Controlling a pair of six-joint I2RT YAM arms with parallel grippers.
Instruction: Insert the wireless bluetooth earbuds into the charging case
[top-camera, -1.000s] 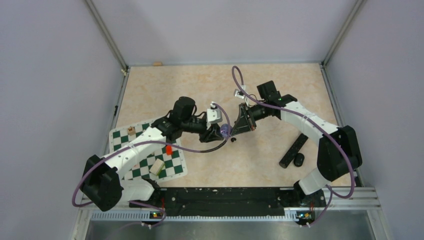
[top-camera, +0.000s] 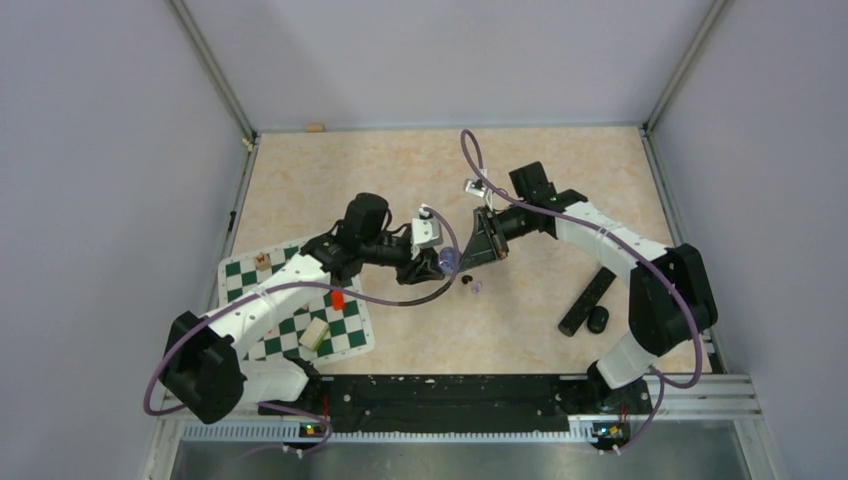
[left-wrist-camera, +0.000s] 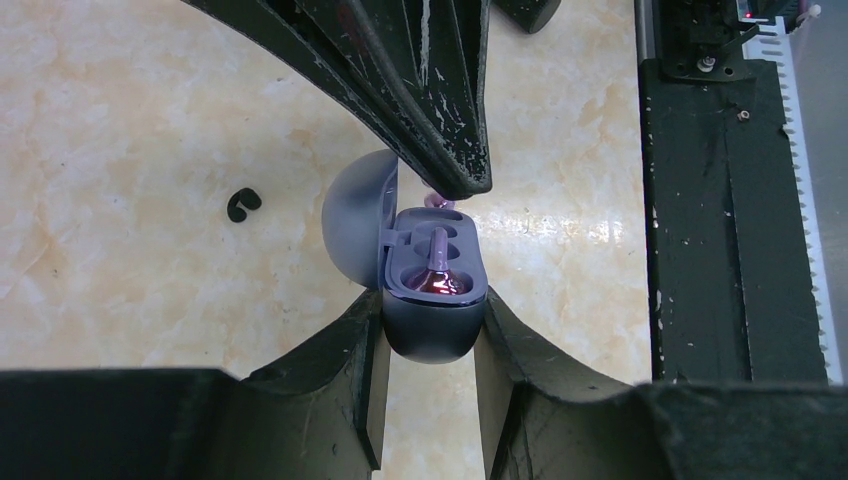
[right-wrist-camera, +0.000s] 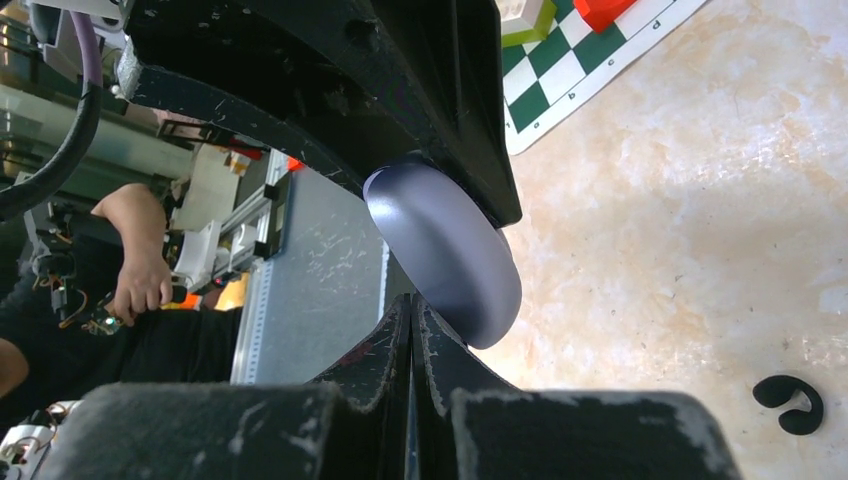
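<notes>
The grey-purple charging case (left-wrist-camera: 435, 325) hangs above the table, lid (left-wrist-camera: 352, 222) open, with my left gripper shut on its base. A purple earbud (left-wrist-camera: 439, 280) sits in the near recess, stem pointing up; how deep it is seated I cannot tell. My right gripper is shut at the case, nothing showing between its fingers; one of its fingertips (left-wrist-camera: 462, 180) is just beyond the far recesses. Another small purple piece, apparently an earbud (top-camera: 476, 287), lies on the table below the grippers. It shows partly in the left wrist view, behind the fingertip.
A small black curled piece (top-camera: 467, 279) is on the table beside the purple one. A chessboard mat (top-camera: 350, 338) with blocks is at the left. A black bar (top-camera: 587, 301) and a black rounded object (top-camera: 598, 319) lie at right. The back table is clear except for a small tan piece at its far edge, on the left.
The purple piece on the table was not visible there before. My right gripper has shifted slightly left, while the left arm and the case have barely moved.
</notes>
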